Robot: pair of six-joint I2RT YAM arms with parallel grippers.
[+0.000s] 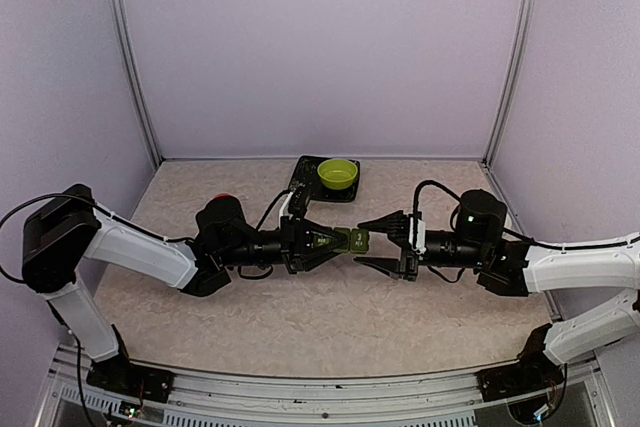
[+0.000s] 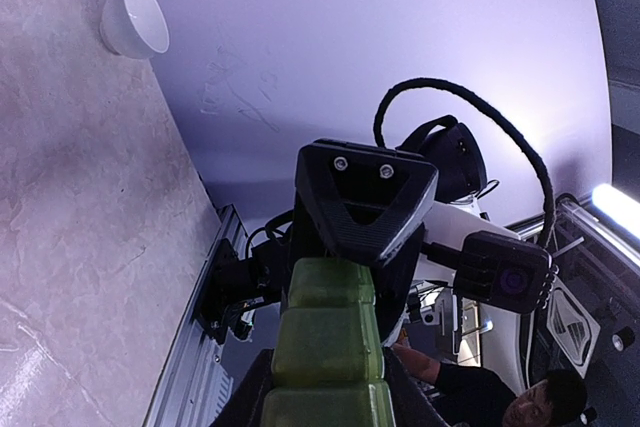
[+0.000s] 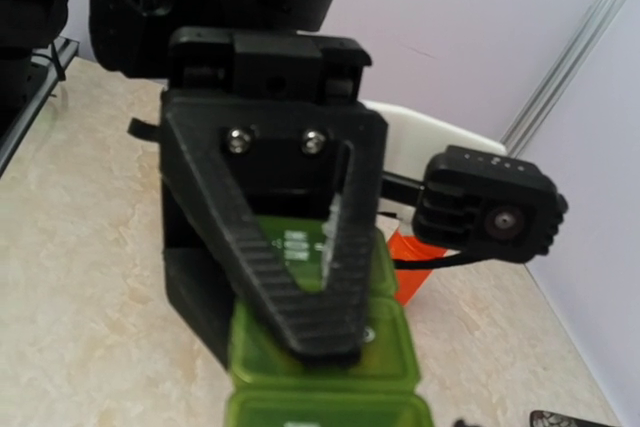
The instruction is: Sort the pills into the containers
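Observation:
A green pill organizer (image 1: 358, 241) with several lidded compartments is held in the air above the middle of the table. My left gripper (image 1: 331, 241) is shut on its left part. From the other side, my right gripper (image 1: 359, 243) faces its free end, fingers parted, one finger toward the back and one toward the front. In the left wrist view the organizer (image 2: 325, 337) runs toward the right gripper's dark finger (image 2: 365, 202). The right wrist view shows the left gripper's ribbed finger (image 3: 310, 332) lying across the organizer (image 3: 325, 412). Its lids look closed; any pills inside cannot be made out.
At the back centre a lime-green bowl (image 1: 338, 174) rests on a black tray (image 1: 307, 190). A white bowl (image 2: 137, 22) stands near the wall. Something orange (image 3: 408, 257) shows behind the left arm. The front of the table is clear.

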